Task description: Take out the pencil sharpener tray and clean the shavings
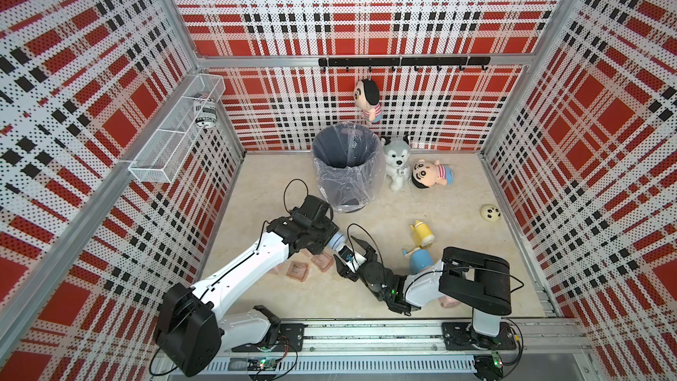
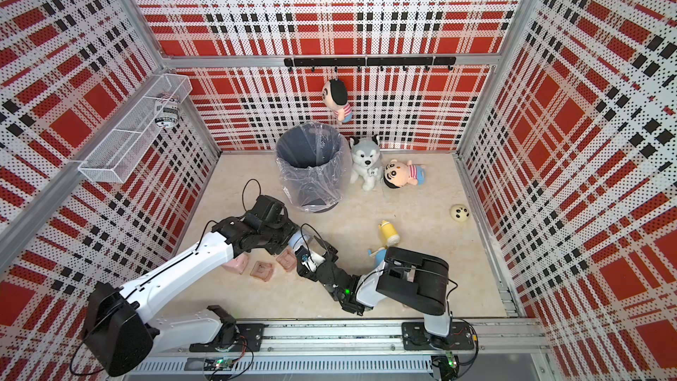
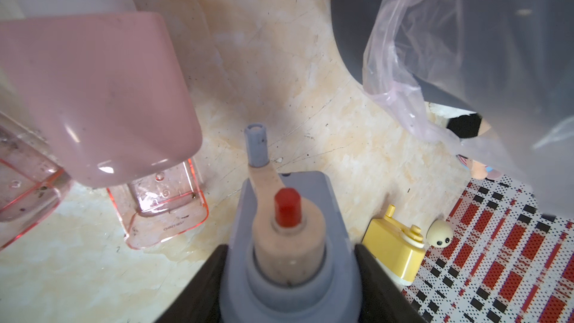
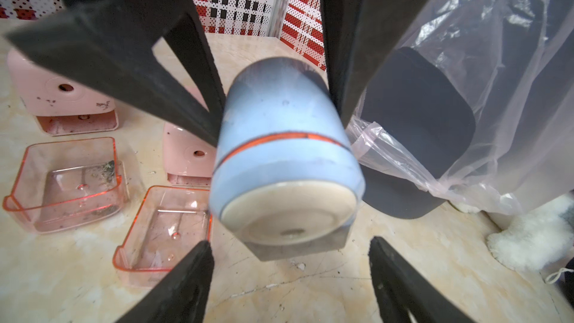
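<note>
My left gripper is shut on a blue pencil sharpener with a cream knob and red tip, held above the table. Facing it closely, my right gripper is part open around the sharpener's lower end, with gaps beside it in the right wrist view; contact is unclear. Two clear red-edged trays lie out on the table, one with dark bits of shavings. Pink sharpeners stand behind them.
A bagged bin stands at the back centre. A husky plush, a lying doll, a yellow sharpener and a small ball occupy the right side.
</note>
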